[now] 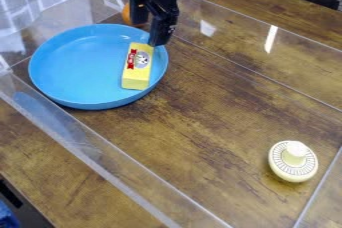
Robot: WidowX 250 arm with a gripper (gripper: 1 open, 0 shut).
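My gripper point(150, 34) hangs open at the top of the view, just above the far right rim of a blue plate point(74, 72). A yellow box point(136, 72) with a red and white label lies on the plate's right side, a little below the fingertips. Nothing shows between the fingers.
An orange round object point(134, 10) sits behind the gripper, partly hidden. A white and cream round knob-like item point(293, 162) lies at the lower right. The wooden table point(201, 132) is clear in the middle. Transparent panels edge it at left and right.
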